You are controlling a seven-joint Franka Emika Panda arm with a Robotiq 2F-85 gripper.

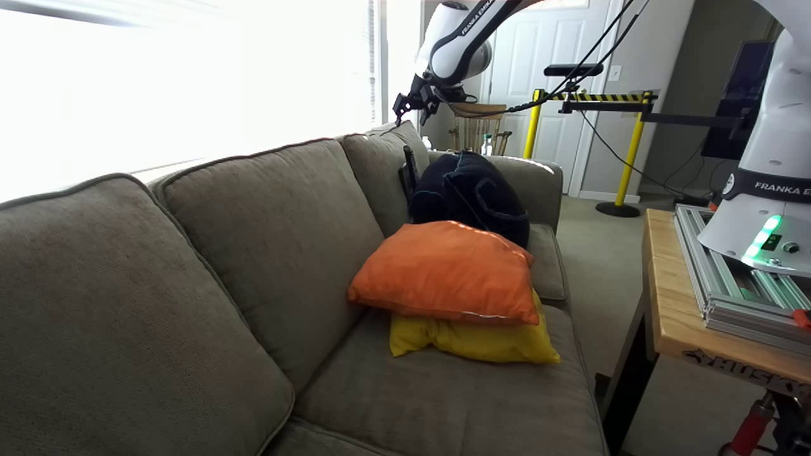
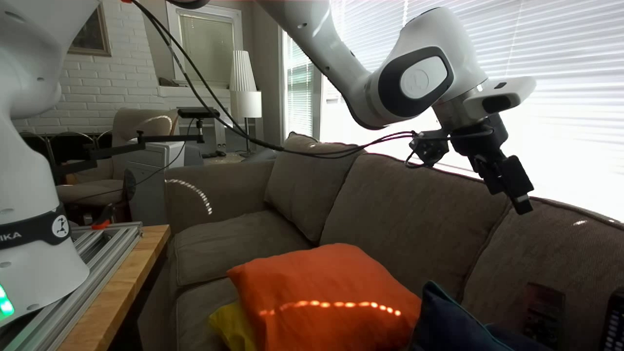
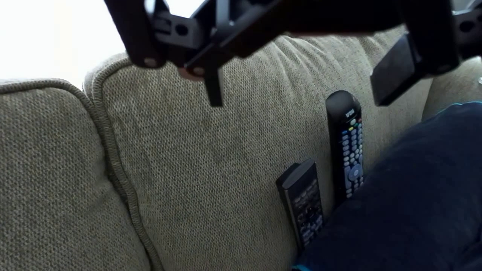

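My gripper is open, its two fingers wide apart with nothing between them. It hangs over the top of the far back cushion, above and apart from two dark remotes. In the wrist view the longer remote [image 3: 348, 144], with blue and grey buttons, leans upright against the cushion. Beside it on the left stands a shorter black remote [image 3: 303, 203]. Their lower ends are hidden behind the navy pillow [image 3: 406, 194]. The orange pillow [image 1: 448, 266] lies on the yellow pillow [image 1: 479, 338] in the middle of the couch, nearer exterior view 1 than the navy one.
The couch back [image 1: 266, 197] runs along a bright window. A wooden table [image 1: 684, 304] carrying the arm's base stands across from the seat. Cables [image 2: 345, 153] hang along the arm. The near seat cushion [image 1: 456, 403] is bare.
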